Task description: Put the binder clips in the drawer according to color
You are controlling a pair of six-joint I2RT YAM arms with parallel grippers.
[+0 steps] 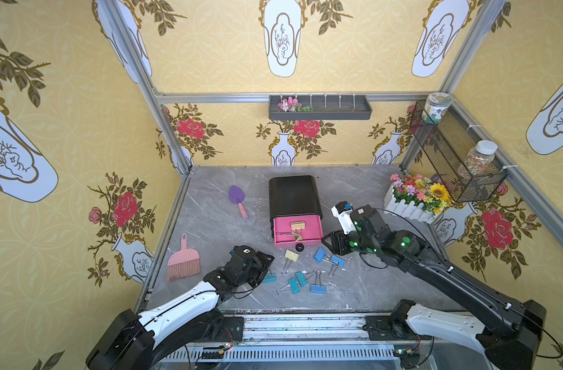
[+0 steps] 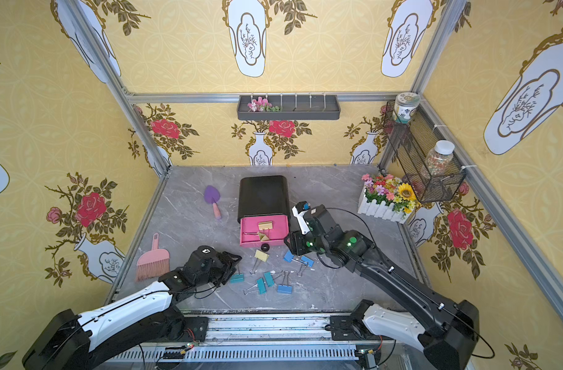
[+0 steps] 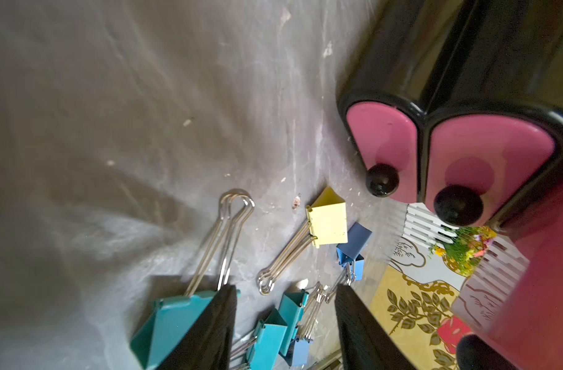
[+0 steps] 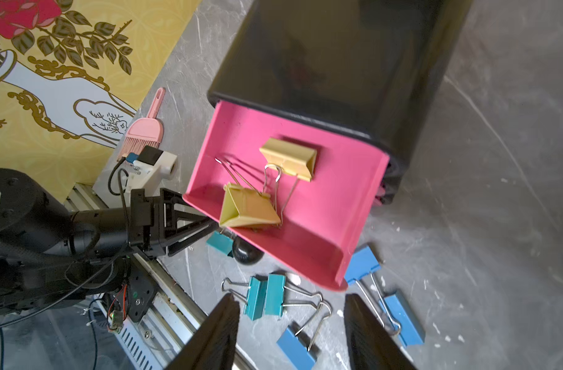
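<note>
The black drawer unit (image 1: 293,194) has its pink upper drawer (image 4: 321,228) pulled out, and two yellow binder clips (image 4: 250,207) lie inside. A third yellow clip (image 3: 329,223) rests on the table before the unit. Several teal clips (image 3: 181,323) and blue clips (image 4: 403,318) lie around it. My right gripper is above the table by the drawer's front right corner, fingers apart, no clip visible between them. Low at the left, my left gripper has its fingers parted, close to the leftmost teal clip and not gripping it.
Two lower pink drawers (image 3: 491,151) with black knobs are shut. A pink brush (image 1: 183,257) and a purple trowel (image 1: 237,196) lie to the left. A flower planter (image 1: 417,197) stands at the right. The rear left table corner is clear.
</note>
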